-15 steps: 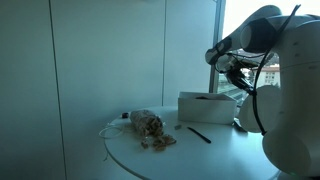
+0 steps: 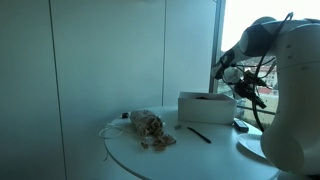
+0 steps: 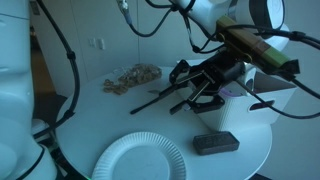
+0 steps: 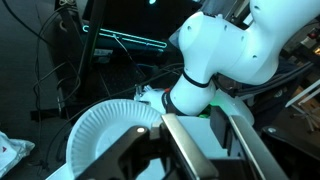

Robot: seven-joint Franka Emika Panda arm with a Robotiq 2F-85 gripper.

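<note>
My gripper (image 3: 190, 92) hangs above the table near the white box (image 3: 255, 97), pointing left and down in exterior view 2. In the wrist view its dark fingers (image 4: 184, 148) stand apart, with nothing visible between them. A white paper plate (image 3: 140, 160) lies near the table edge and also shows in the wrist view (image 4: 110, 125). Beside it rests a dark block (image 3: 215, 143). A thin black stick-like item (image 2: 199, 134) lies in front of the box. Farther left sits a clear bag with brownish contents (image 2: 147, 123), several loose pieces (image 2: 163, 142) next to it.
The white round table (image 2: 190, 160) has bare room at its front and middle. My own pale arm (image 2: 295, 90) fills the right side of exterior view 1. Cables (image 4: 40, 85) and dark equipment show beyond the table in the wrist view.
The arm and gripper have shifted on the right side of exterior view 1, uncovering the plate that the arm hid a second ago. Bag, box and thin black item have not moved.
</note>
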